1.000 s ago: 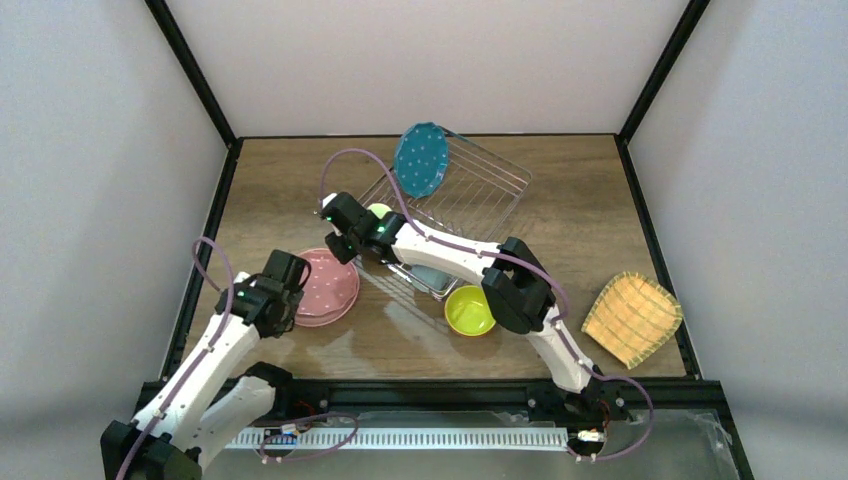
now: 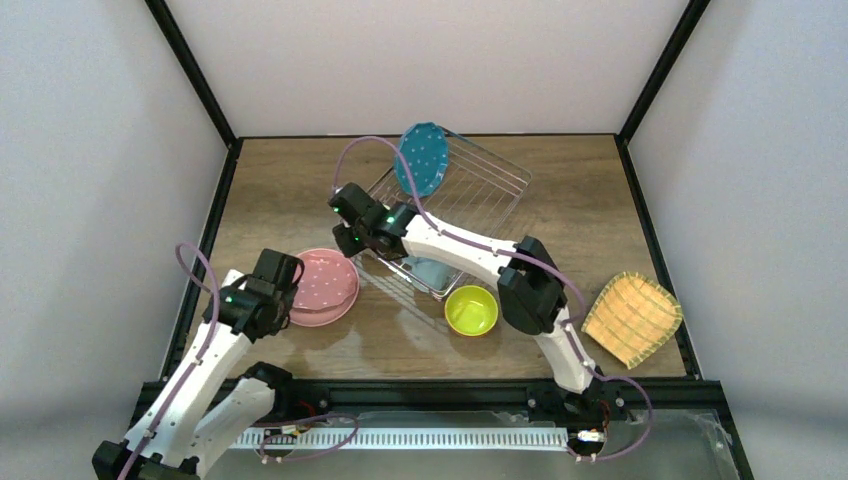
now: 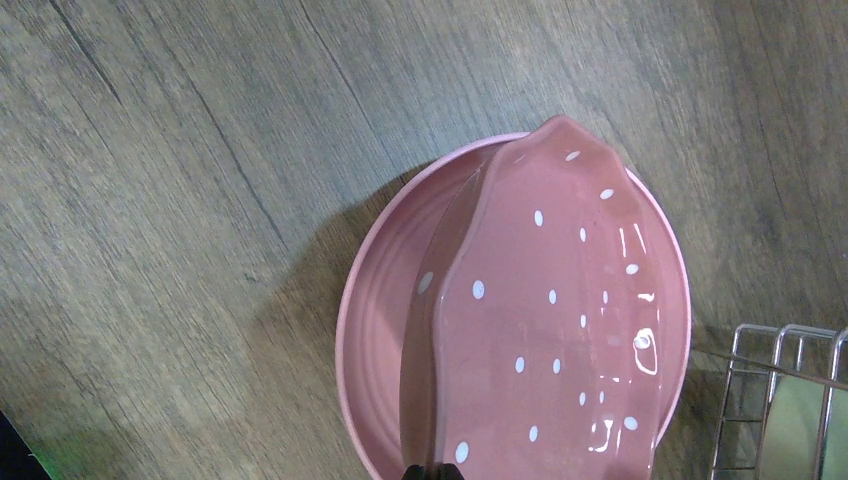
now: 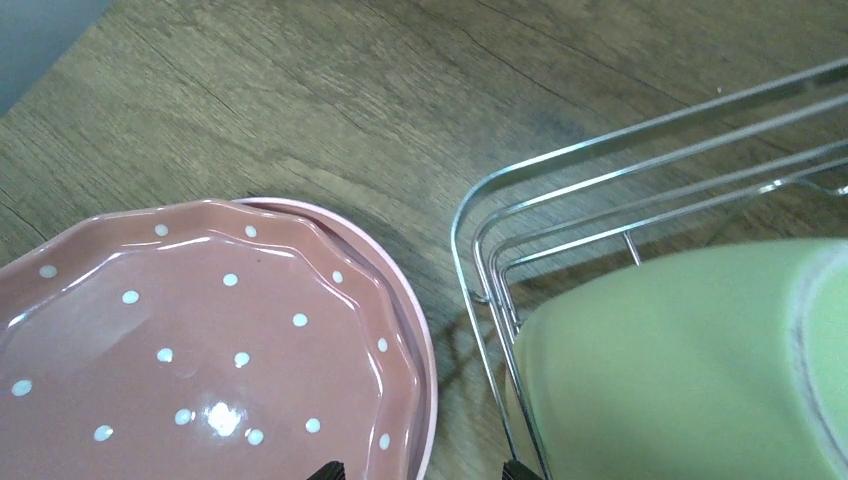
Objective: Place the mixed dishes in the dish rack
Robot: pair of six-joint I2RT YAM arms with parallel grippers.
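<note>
The pink polka-dot dish (image 3: 545, 330) rests tilted over a plain pink plate (image 3: 375, 310), its left edge raised. On that raised rim my left gripper is shut. My right gripper stands open, its fingertips apart between the dotted dish's right side and the wire dish rack (image 4: 485, 250); nothing is held there. The rack holds an upright blue dotted plate (image 2: 421, 160) at the back and a pale green mug (image 4: 680, 350) near its left end. A yellow-green bowl (image 2: 471, 311) sits on the table in front of the rack.
At the right lies a yellow woven basket (image 2: 632, 318). A light blue dish (image 2: 431, 272) shows at the rack's near corner, partly under my right arm. Bare table lies between the bowl and the cloth, and left of the rack.
My left gripper has shifted slightly left. The right arm, still before, has moved a little up and right, now covering the pale green item that showed behind it in the rack.
</note>
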